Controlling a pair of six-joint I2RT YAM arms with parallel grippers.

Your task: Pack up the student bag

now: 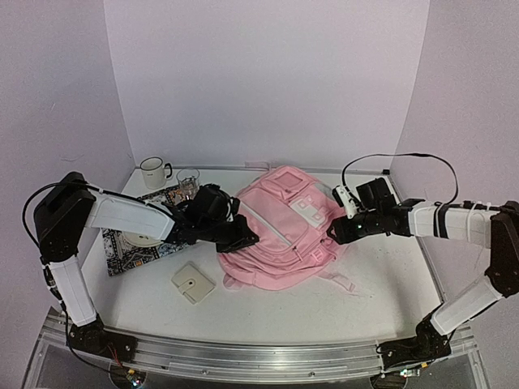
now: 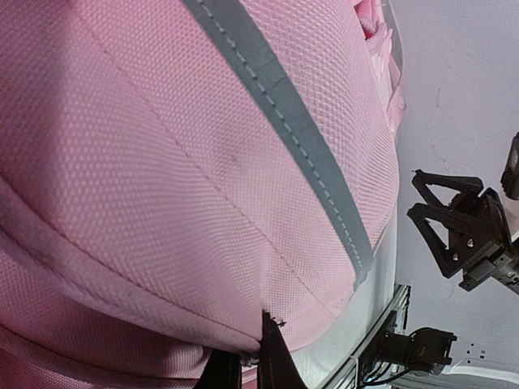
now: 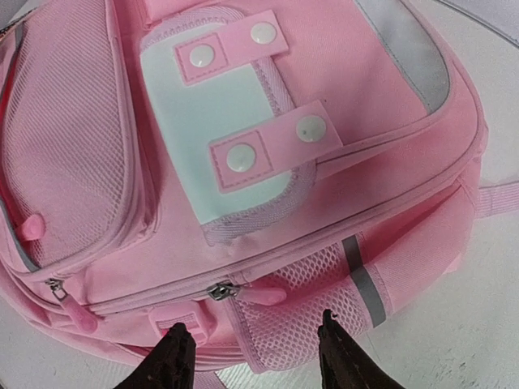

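The pink bag [image 1: 280, 219] lies on the table, its front pocket and pale label panel facing up. At its left side, my left gripper [image 1: 253, 238] is shut on a fold of the fabric; in the left wrist view the dark fingers [image 2: 280, 361] close on the pink edge. Over the bag's right side is my right gripper [image 1: 332, 235]. In the right wrist view its fingers [image 3: 174, 356] are wide apart, with nothing held between them. A zipper pull [image 3: 263, 296] on the bag shows just beyond the gap, near the mesh side pocket [image 3: 300, 324].
A cream notebook-like item [image 1: 193, 283] lies left of the bag. Behind the left arm are a patterned mat [image 1: 122, 258], a white mug [image 1: 152, 173] and a clear glass [image 1: 187, 180]. The table's front right area is bare.
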